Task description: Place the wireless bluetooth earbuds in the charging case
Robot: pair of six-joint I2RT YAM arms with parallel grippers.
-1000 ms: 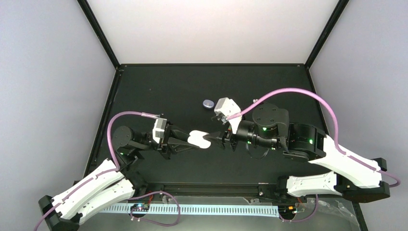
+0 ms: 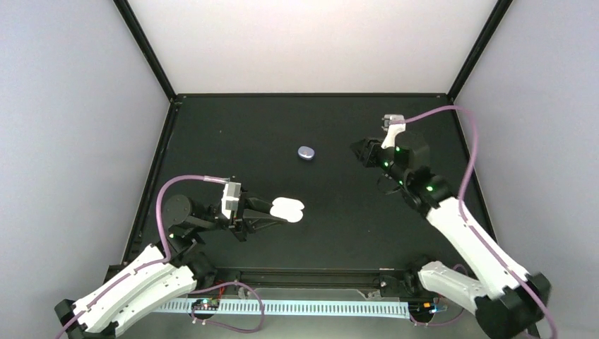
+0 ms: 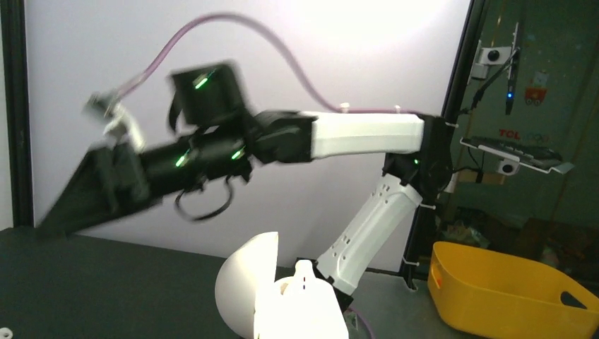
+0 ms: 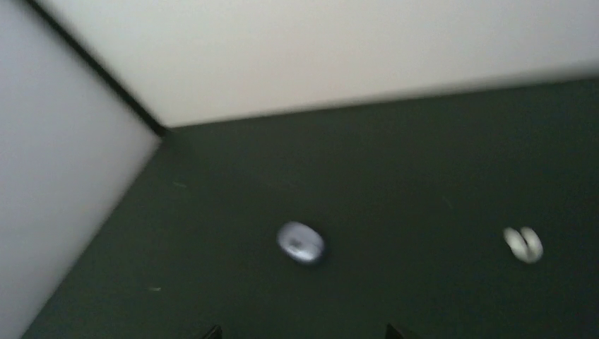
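Observation:
The white charging case is held by my left gripper, which is shut on it; in the left wrist view the case shows its lid raised. My right gripper is over the back right of the mat, only its blurred fingertips showing at the bottom of the right wrist view; how far open it is I cannot tell exactly, but the tips stand apart. A small white object lies on the mat in that view, right of a silvery oval object.
The black mat is mostly clear, bordered by white walls. The silvery object sits near its middle. A yellow basket stands outside, seen in the left wrist view.
My right arm has pulled away from the case and swung back and to the right. The left gripper with the case has shifted only slightly.

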